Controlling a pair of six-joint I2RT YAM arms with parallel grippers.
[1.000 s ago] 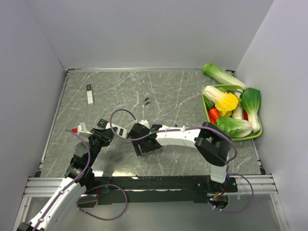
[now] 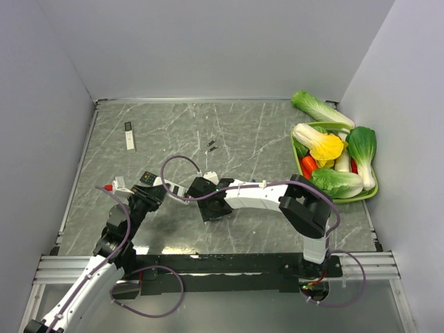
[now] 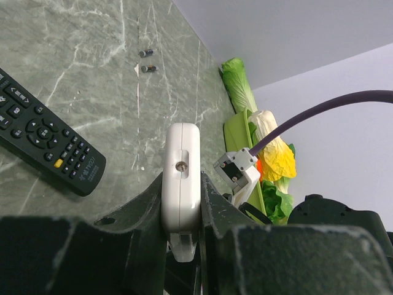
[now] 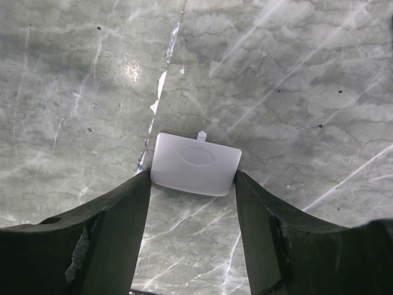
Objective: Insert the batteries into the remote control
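Observation:
My left gripper (image 2: 159, 190) is shut on a white remote control (image 3: 181, 175), seen end-on in the left wrist view. From the top, the remote's pale body with dark areas shows between the two arms. A small white battery cover (image 4: 195, 165) appears over the grey table in the right wrist view. My right gripper is part open around it, a fingertip at either short side; whether they grip it is unclear. Two small dark batteries, one (image 3: 147, 53) just behind the other (image 3: 149, 69), lie on the table further back.
A black remote (image 3: 46, 132) lies beside the left gripper. Another white remote (image 2: 130, 137) rests at the back left. At the right stands a green basket (image 2: 371, 192) full of vegetables. The back middle of the table (image 2: 173, 125) is mostly bare.
My right gripper has shifted slightly to the right and turned a little in the top view. The left arm and the white remote look unmoved.

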